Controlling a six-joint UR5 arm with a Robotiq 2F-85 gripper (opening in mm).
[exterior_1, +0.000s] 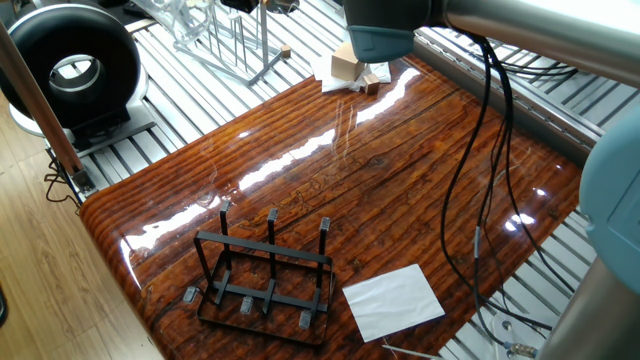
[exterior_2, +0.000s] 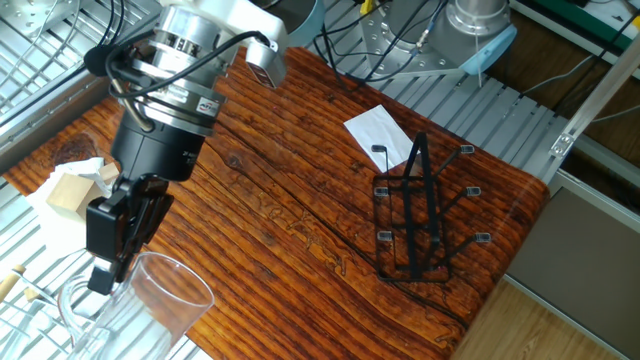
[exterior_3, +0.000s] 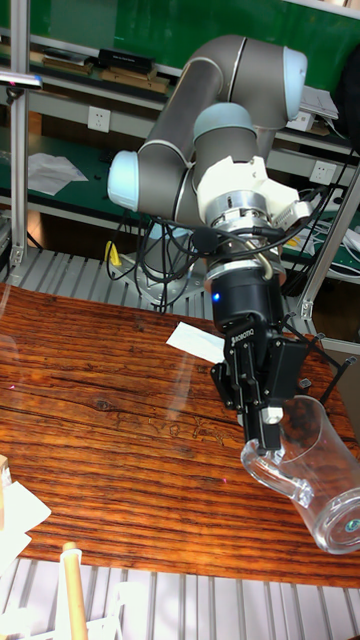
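Observation:
A clear glass mug (exterior_3: 320, 469) hangs tilted at my gripper (exterior_3: 266, 443), its base toward the camera in exterior view 3. The black fingers are shut on its handle (exterior_3: 279, 477), though the glass makes the exact contact hard to see. In exterior view 2 the gripper (exterior_2: 112, 275) and mug (exterior_2: 165, 305) are at the lower left, by the table's edge. Only part of the mug (exterior_1: 188, 22) shows at the top of exterior view 1. A black metal rack (exterior_1: 265, 290) with several upright prongs stands on the wooden table (exterior_1: 400, 190), apart from the mug.
White paper (exterior_1: 393, 302) lies beside the rack. Small wooden blocks (exterior_1: 347, 62) rest on white wrapping at the table's edge, near a wire rack (exterior_1: 240, 45) on the slatted surface. Cables (exterior_1: 480, 200) hang from the arm. The table's middle is clear.

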